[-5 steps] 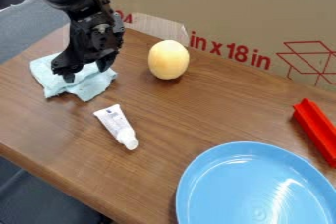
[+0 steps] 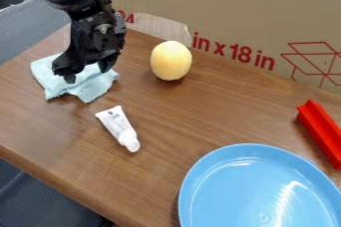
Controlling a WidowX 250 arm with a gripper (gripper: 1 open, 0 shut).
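Note:
My black gripper (image 2: 86, 60) reaches down from the top left, its fingertips low over a pale blue folded cloth (image 2: 64, 85) near the table's left edge. The fingers stand apart, and whether they touch the cloth is hard to tell. A yellow egg-shaped object (image 2: 170, 60) stands to the right of the gripper. A white tube (image 2: 118, 126) lies below the cloth toward the middle, and a blue plate (image 2: 257, 196) fills the bottom right.
A red block-like object (image 2: 320, 134) lies at the right edge. Cardboard (image 2: 266, 12) with printing stands along the back. The middle of the wooden table (image 2: 213, 112) is clear.

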